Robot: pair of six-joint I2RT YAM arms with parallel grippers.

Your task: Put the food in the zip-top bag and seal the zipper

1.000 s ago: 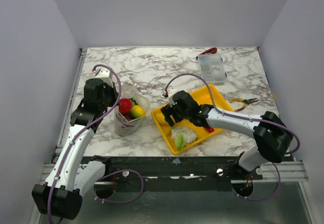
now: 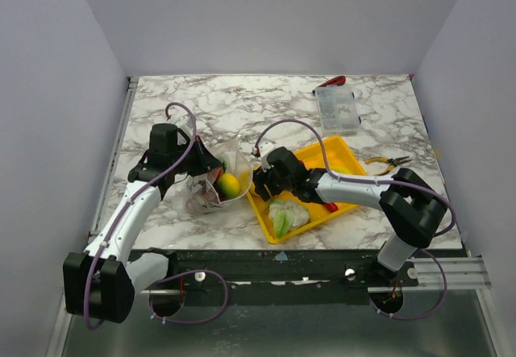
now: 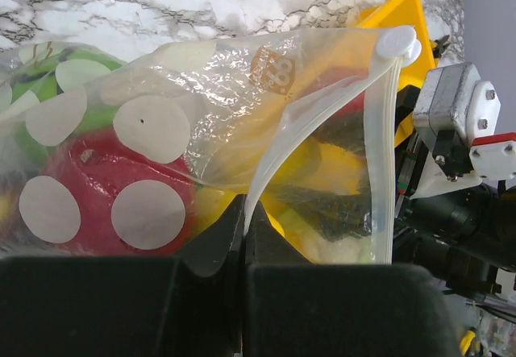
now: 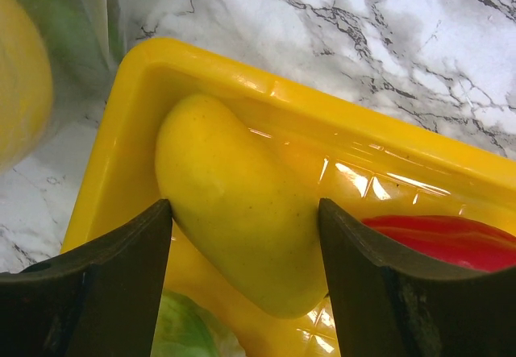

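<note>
A clear zip bag [image 2: 218, 192] with food inside stands left of the yellow tray [image 2: 278, 236]. My left gripper is shut on the bag's zipper edge at its upper left; red, green and yellow food shows through the plastic. My right gripper is over the tray's left end, its fingers part open on either side of a yellow oblong food [image 4: 238, 196], touching or nearly touching it. A red pepper-like item [image 4: 435, 236] and a leafy green item [image 2: 286, 216] also lie in the tray.
A clear plastic case [image 2: 339, 111] with a red item [image 2: 332, 80] behind it lies at the back right. Yellow-handled pliers [image 2: 387, 162] lie right of the tray. The marble table is clear at the back middle.
My left gripper has moved right and down with the bag's edge, and the bag has shifted toward the tray. My right gripper has settled around the yellow food at the tray's left end.
</note>
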